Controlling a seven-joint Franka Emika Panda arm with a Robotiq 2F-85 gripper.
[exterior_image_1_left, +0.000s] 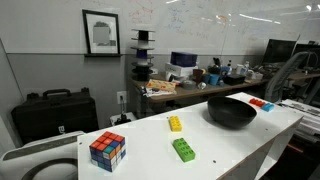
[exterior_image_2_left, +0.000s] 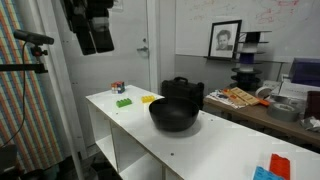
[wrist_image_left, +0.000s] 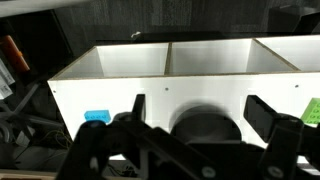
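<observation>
My gripper stands open high over the white table, its two fingers wide apart and nothing visible between them. A black bowl lies well below, partly covered by the gripper body in the wrist view. Exterior view 1 shows a patterned cube, a green block and a yellow block to the left of the bowl. A blue block and a red block lie at the table's other end. No arm is clearly visible in exterior view 1.
Open white compartments run along one table edge. A black case stands behind the table. Beyond it a wooden bench carries assorted items. Bare tabletop separates the bowl from the red and blue blocks.
</observation>
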